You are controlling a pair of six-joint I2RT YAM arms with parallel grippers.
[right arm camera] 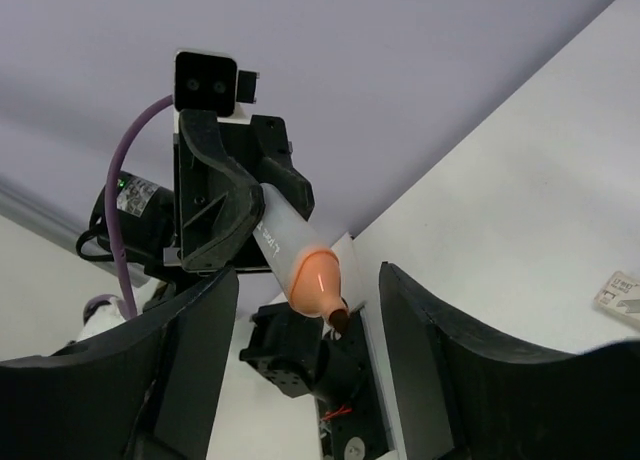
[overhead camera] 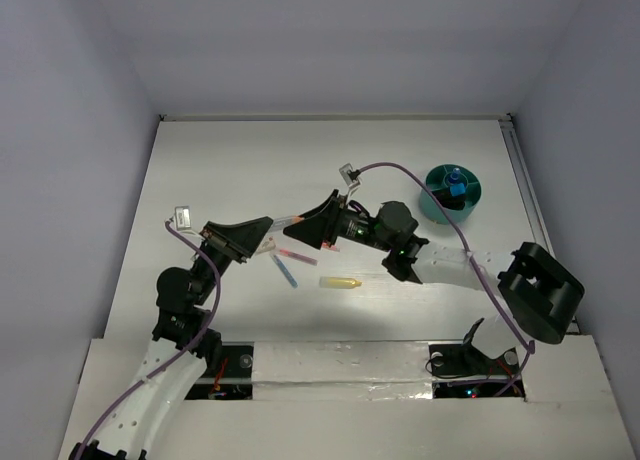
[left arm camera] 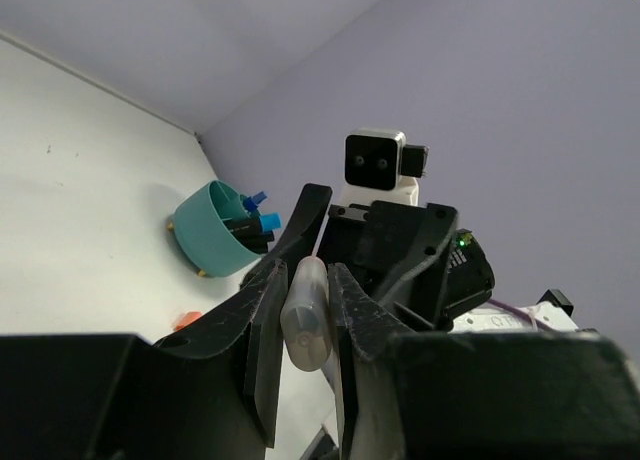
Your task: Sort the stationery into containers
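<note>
My left gripper (overhead camera: 262, 225) is shut on a clear glue bottle (left arm camera: 305, 315) with an orange cap (right arm camera: 315, 280), held above the table. My right gripper has its fingers apart around the cap end, with gaps showing between fingers and bottle in the right wrist view. A teal container (overhead camera: 434, 205) at the back right holds blue and black items (left arm camera: 255, 230). On the table lie a yellow tube (overhead camera: 338, 282), a blue pen (overhead camera: 283, 270), a pink pen (overhead camera: 297, 257) and a white eraser-like piece (right arm camera: 620, 300).
The table (overhead camera: 230, 160) is clear at the back left. Walls enclose it at the back and both sides. A red item, partly hidden, lies below my right gripper in the top view.
</note>
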